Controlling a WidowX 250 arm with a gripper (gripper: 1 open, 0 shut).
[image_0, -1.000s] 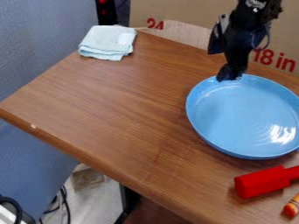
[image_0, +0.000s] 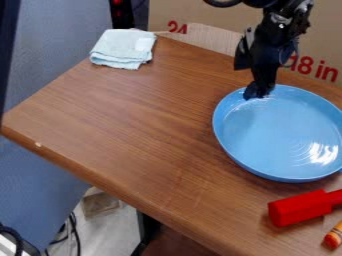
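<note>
A black gripper (image_0: 259, 88) points down at the back rim of a light blue plate (image_0: 277, 136) on the wooden table's right side; whether its fingers are open or shut, or hold the rim, is unclear. A red object (image_0: 301, 208) lies in front of the plate, with a small orange item (image_0: 333, 236) at the bottom right edge.
A folded pale cloth (image_0: 123, 48) sits at the table's back left corner. The wooden table (image_0: 120, 120) is clear across its left and middle. A cardboard box (image_0: 201, 25) stands behind, and the table's left edge drops toward a blue-grey surface and cables.
The arm's upper part has shifted slightly left and changed its angle, while the gripper's tip has moved slightly down and left at the plate's back rim.
</note>
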